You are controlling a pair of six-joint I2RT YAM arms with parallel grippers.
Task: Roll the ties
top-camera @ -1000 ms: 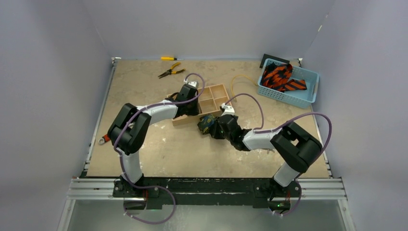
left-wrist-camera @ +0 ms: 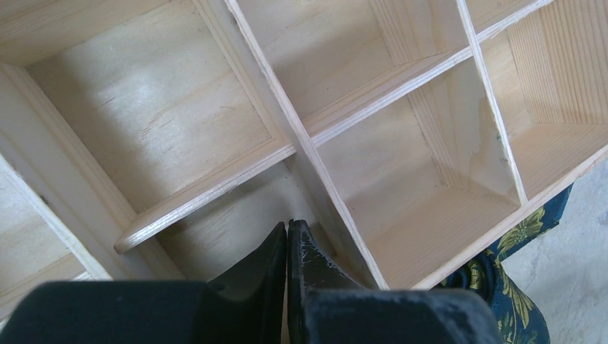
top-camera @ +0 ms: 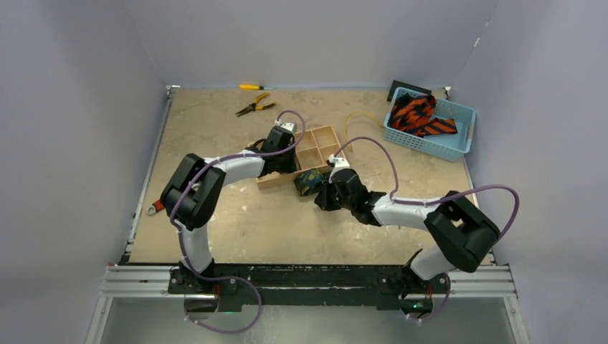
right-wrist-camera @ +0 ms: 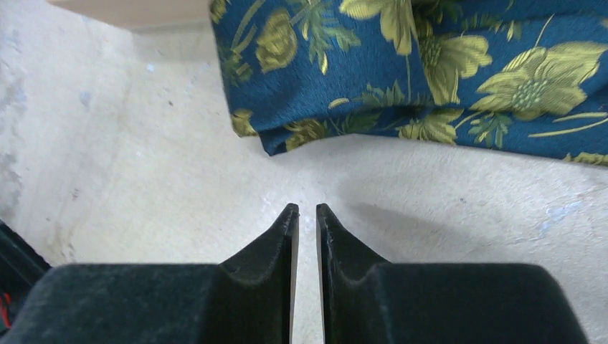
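Note:
A dark blue tie with yellow flowers (top-camera: 307, 183) lies on the table against the front of the wooden divided box (top-camera: 326, 140), folded and partly coiled where the left wrist view shows it (left-wrist-camera: 523, 301). My left gripper is shut, pointing down into a compartment of the box, with no tie between its fingers. My right gripper stands just in front of the tie (right-wrist-camera: 409, 86), over bare table; its fingertips are close together with a narrow gap, and nothing visible is between them.
A blue basket (top-camera: 452, 147) holding red-and-black striped ties (top-camera: 412, 115) is at the back right. Pliers (top-camera: 251, 107) and a screwdriver (top-camera: 251, 87) lie at the back, a red wrench (top-camera: 156, 207) at the left. The front of the table is mostly clear.
My right arm has drawn back slightly towards the front right, away from the tie. The left arm is unchanged.

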